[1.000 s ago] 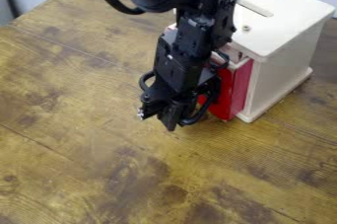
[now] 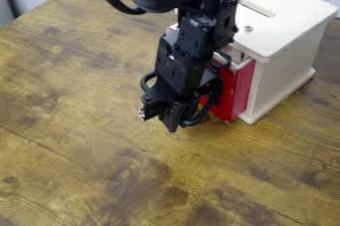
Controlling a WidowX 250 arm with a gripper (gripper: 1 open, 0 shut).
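My black gripper [image 2: 170, 114] hangs low over the wooden table, pointing down in front of a cream box [image 2: 281, 41]. A red panel [image 2: 234, 95] on the box's front is partly hidden behind the gripper and arm. The gripper's fingertips are dark and small in this view; I cannot tell whether they are open or shut, or touching the red panel.
The wooden table [image 2: 93, 160] is clear to the left and in front. A white wall stands behind the box at the top right, and a grey edge shows at the top left.
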